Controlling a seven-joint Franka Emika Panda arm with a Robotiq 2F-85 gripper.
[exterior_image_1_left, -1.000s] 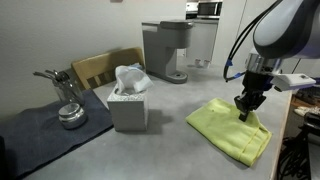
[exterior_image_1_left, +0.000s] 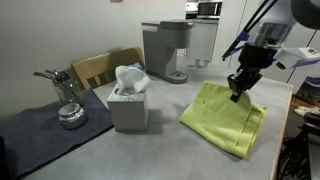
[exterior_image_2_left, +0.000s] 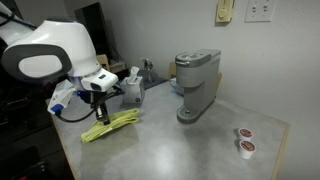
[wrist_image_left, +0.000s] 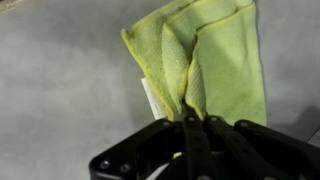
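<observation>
A green-yellow cloth (exterior_image_1_left: 212, 122) lies spread over the grey table at the right in exterior view 1, with part of it drawn up into a peak. At that peak is my gripper (exterior_image_1_left: 236, 97), shut, with a fold of the cloth pinched between its fingertips. Seen from the wrist, the cloth (wrist_image_left: 230, 70) bunches into a ridge that runs down to the gripper; something white shows beside its left edge. From exterior view 2, the cloth (exterior_image_2_left: 118, 120) rises toward the gripper (exterior_image_2_left: 106, 121), its far part resting on the table.
A tissue box (exterior_image_1_left: 128, 110) stands left of the cloth, and a coffee maker (exterior_image_1_left: 168, 48) behind it. A dark mat (exterior_image_1_left: 40, 125) with a metal pot (exterior_image_1_left: 70, 108) lies farther left. Two small cups (exterior_image_2_left: 246, 149) sit apart. The table's front middle is clear.
My gripper has moved up and a little left, lifting the pinched fold. The cloth has slid slightly left and back along with it; the other objects stay put.
</observation>
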